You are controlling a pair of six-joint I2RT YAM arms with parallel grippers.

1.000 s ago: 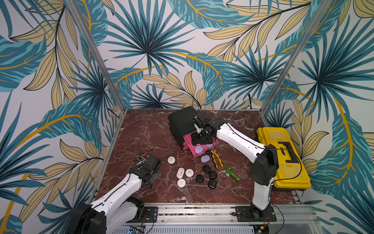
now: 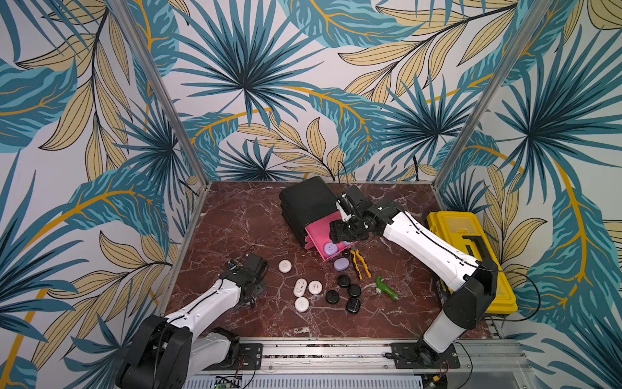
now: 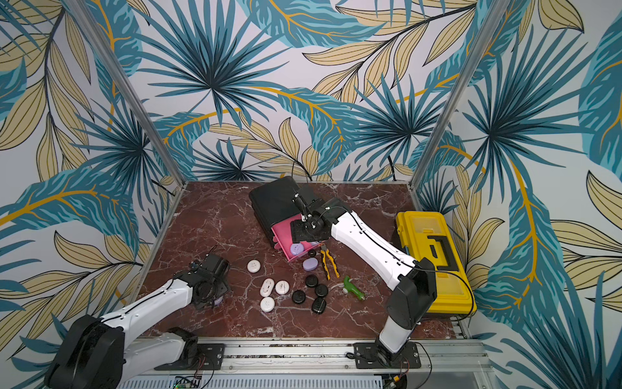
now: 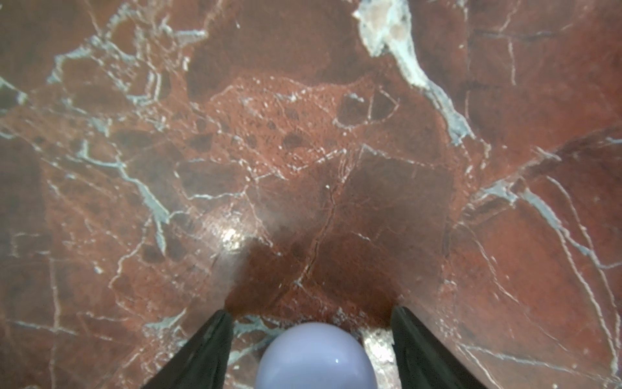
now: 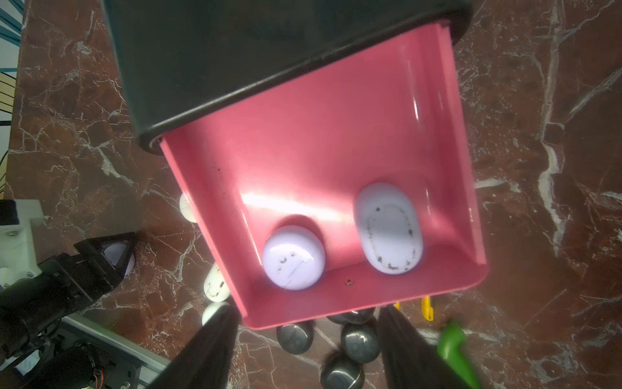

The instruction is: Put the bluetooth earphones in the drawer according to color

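In the left wrist view a lilac earphone case (image 4: 316,359) stands on the marble table between the spread fingers of my left gripper, with a gap on either side. My right gripper is open and empty above the pulled-out pink drawer (image 5: 311,129). Inside that drawer lie a round lilac case (image 5: 293,257) and an oval lilac case (image 5: 388,228). Another lilac case (image 2: 341,264) rests on the table in front of it. White cases (image 2: 315,287) sit left of centre, and black cases (image 2: 332,296) are grouped to their right.
The black drawer cabinet (image 2: 307,194) stands at the back centre. Orange-handled pliers (image 2: 361,262) and a green tool (image 2: 386,288) lie right of the cases. A yellow toolbox (image 2: 476,259) fills the right edge. The table's back left is bare.
My right arm has swung rightward, its gripper shifting slightly right over the drawer. My left gripper has shifted a little. The cases on the table look unmoved.
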